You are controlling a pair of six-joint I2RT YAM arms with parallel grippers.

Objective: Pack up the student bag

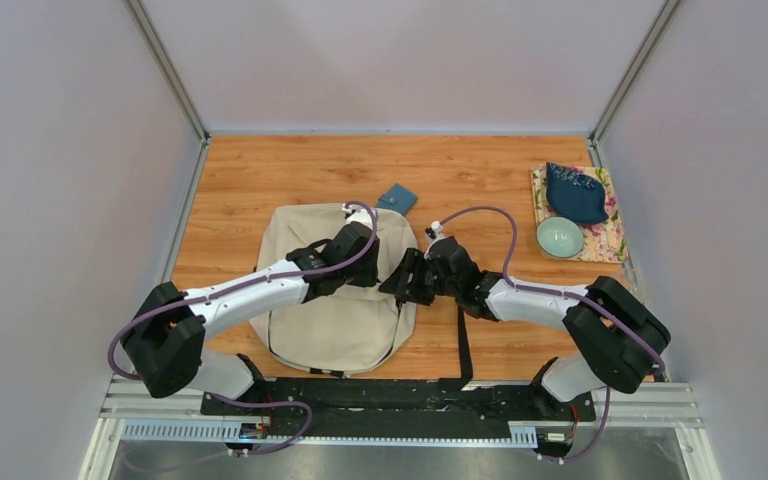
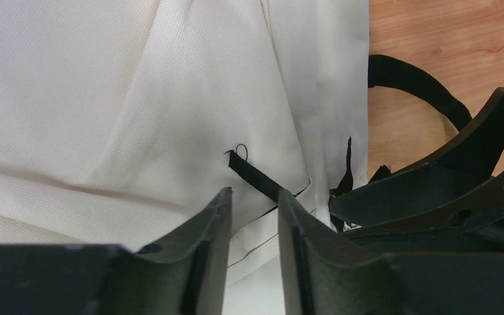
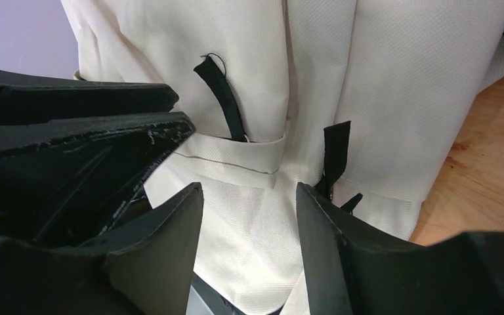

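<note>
The cream cloth bag [image 1: 325, 325] lies flat on the wooden table, left of the middle. A short black tab [image 2: 254, 175] with a loose thread lies by a folded seam on its right part. Over this seam stands my left gripper, its fingers slightly apart; the tab's lower end runs behind one fingertip, and nothing is clearly gripped. My right gripper stands open above the bag's right edge, empty between its fingers, close beside the left gripper. A second black strap [image 3: 335, 154] stands up from the bag near its right finger.
A small blue case [image 1: 397, 198] lies behind the bag. On the right, a floral cloth [image 1: 612, 243] carries a dark blue pouch [image 1: 575, 195] and a pale green bowl [image 1: 560, 237]. A loose black strap [image 1: 464, 345] hangs toward the table's front edge. The back left is clear.
</note>
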